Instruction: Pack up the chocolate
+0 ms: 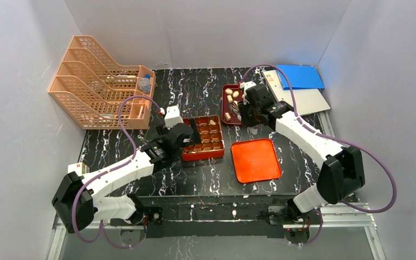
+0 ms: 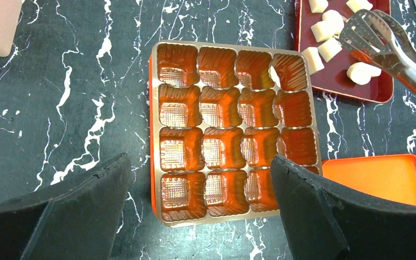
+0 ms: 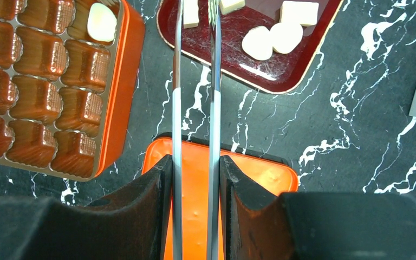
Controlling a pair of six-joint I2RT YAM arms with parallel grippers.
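Observation:
A dark red tray (image 2: 341, 86) holds several pale chocolate pieces (image 3: 257, 43). The orange box with a compartmented insert has one pale piece (image 3: 100, 21) in its top-right compartment in the right wrist view, the rest visibly empty. My left gripper is open above the box, nothing between its fingers. My right gripper holds metal tongs (image 3: 215, 119) upright in the view, their tips over the red tray; whether they grip a piece cannot be told.
An empty orange tray (image 1: 255, 160) lies at front centre. A peach rack (image 1: 92, 92) fills the back left; a cream board (image 1: 298, 100) with a blue folder (image 1: 298, 76) lies back right.

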